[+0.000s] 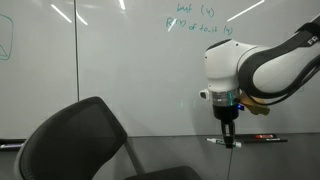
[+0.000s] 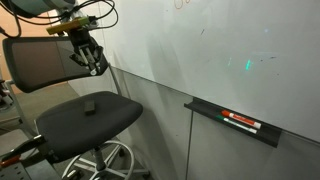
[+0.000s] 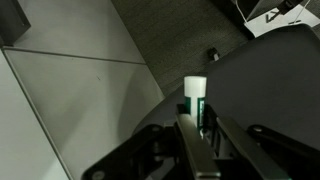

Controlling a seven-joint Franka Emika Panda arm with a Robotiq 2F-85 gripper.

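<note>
My gripper is shut on a white marker [image 3: 195,92] with a green band, its body running down between the fingers in the wrist view. In exterior view 1 the gripper [image 1: 229,140] hangs to the right of the chair, in front of the whiteboard's lower edge. From exterior view 2 the gripper [image 2: 97,66] shows above the chair seat [image 2: 105,120], apart from it. A small dark block [image 2: 90,106], perhaps an eraser, lies on that seat.
The whiteboard [image 2: 230,50] has a dark tray [image 2: 205,108] along its bottom, bearing a red marker [image 2: 241,118] and a green-marked one [image 2: 238,125]. The chair's backrest [image 1: 75,140] rises at the left in exterior view 1.
</note>
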